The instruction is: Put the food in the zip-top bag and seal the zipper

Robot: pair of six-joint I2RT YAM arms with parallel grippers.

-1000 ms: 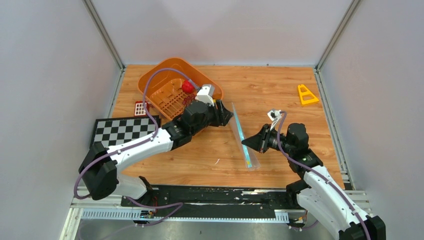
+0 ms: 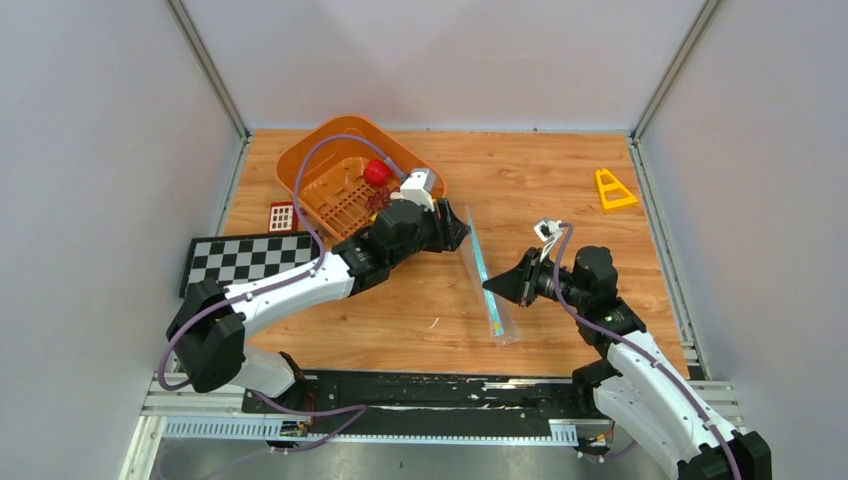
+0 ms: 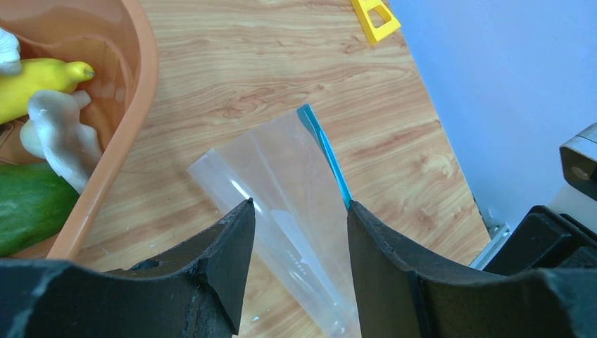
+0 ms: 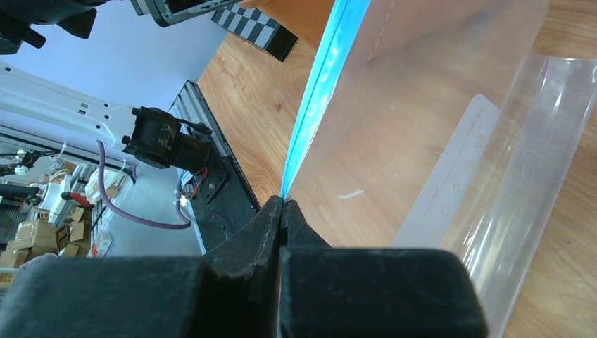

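Note:
A clear zip top bag point(image 4: 436, 141) with a blue zip strip point(image 4: 324, 84) hangs above the table. My right gripper is shut on the bag at its blue strip. Close to the bag's far end, my left gripper point(image 2: 464, 232) has its fingers apart; in the left wrist view the bag point(image 3: 281, 204) shows beyond and between those fingers, and no grip on it is visible. Food lies in the orange basket point(image 2: 300, 160): a red round piece point(image 2: 376, 173), a yellow piece point(image 3: 42, 84), a whitish piece point(image 3: 65, 137) and a green piece point(image 3: 32, 204).
Left of the bag, a checkered board point(image 2: 250, 260) and a small red-and-white card point(image 2: 283, 217) lie beside the basket. A yellow triangular piece point(image 2: 614, 190) rests at the right back. Bare wood point(image 2: 530, 170) stretches behind the bag.
My left gripper has shifted slightly right, toward the bag. The right arm and the bag look almost unmoved.

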